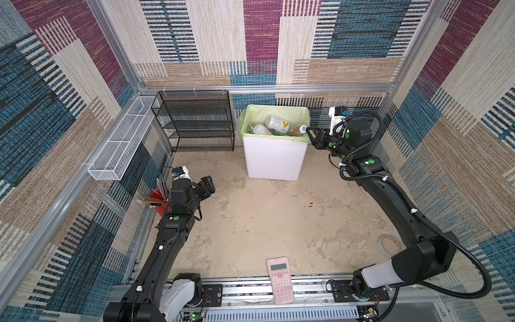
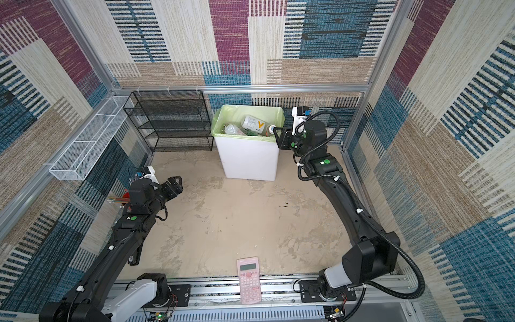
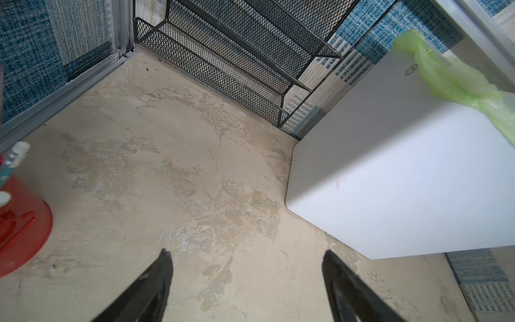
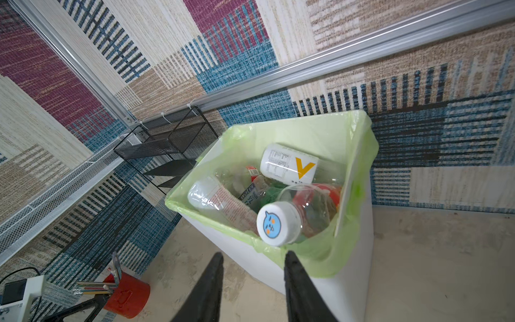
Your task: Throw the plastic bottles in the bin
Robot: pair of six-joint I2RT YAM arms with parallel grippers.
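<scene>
The white bin (image 1: 273, 158) with a green liner stands at the back centre, holding several plastic bottles, among them a white-labelled bottle (image 4: 288, 165) and a white-capped bottle (image 4: 281, 225) at its right end. My right gripper is raised just beside the bin's right end, in front of that cap, partly open with nothing seen between its fingers. My left gripper stands open and empty over the left side of the table, facing the bin.
A black mesh rack (image 1: 193, 120) stands back left, a white wire basket (image 1: 120, 139) along the left wall, a red pen cup (image 3: 21, 230) below it. A pink calculator (image 1: 280, 279) lies at the front edge. The table's middle is clear.
</scene>
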